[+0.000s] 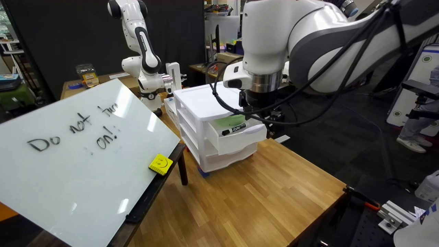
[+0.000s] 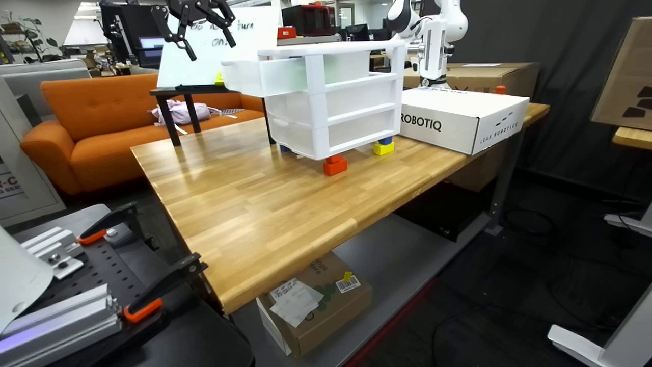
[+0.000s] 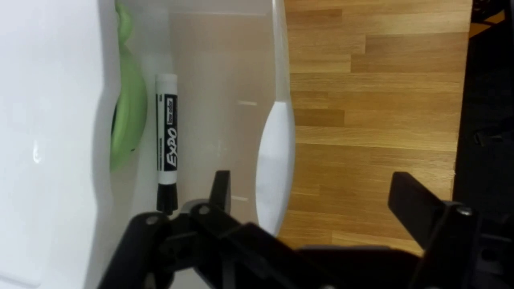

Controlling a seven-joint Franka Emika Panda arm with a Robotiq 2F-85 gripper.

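Observation:
The white drawer unit (image 1: 208, 96) stands on the table with its top drawer (image 1: 234, 142) pulled out. In that drawer lie a black-and-white Expo marker (image 3: 167, 130) and, partly under the unit's top, a green object (image 3: 130, 108). My gripper is open, one finger over the drawer and the other beyond its front handle (image 3: 277, 166), over the wood. Nothing sits between the fingers. Exterior view 2 has the gripper (image 2: 212, 51) above the drawer's left end, fingers spread; in exterior view 1 the arm and cables largely cover it.
A tilted whiteboard (image 1: 86, 152) with writing stands beside the unit, a yellow smiley eraser (image 1: 161, 164) at its lower edge. A white Robotiq box (image 2: 464, 116) sits on the other side. The front tabletop (image 1: 255, 197) is clear. Colored blocks (image 2: 334, 165) are at the unit's feet.

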